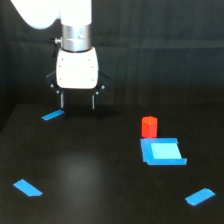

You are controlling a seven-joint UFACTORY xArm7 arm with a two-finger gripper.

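A small red block [149, 127] sits upright on the dark table, right of centre in the camera view. Just in front of it lies a pale square [164, 151] framed with blue tape [147, 154]. At the upper left hangs my white gripper [78, 99], pointing down. Its fingers are spread wide, and nothing shows between them. It is well to the left of the block and apart from it.
Blue tape strips lie at the left rear [53, 115], the left front [27, 188] and the right front [200, 197]. Between them the dark table [100, 170] is bare. A dark curtain [160, 50] hangs behind.
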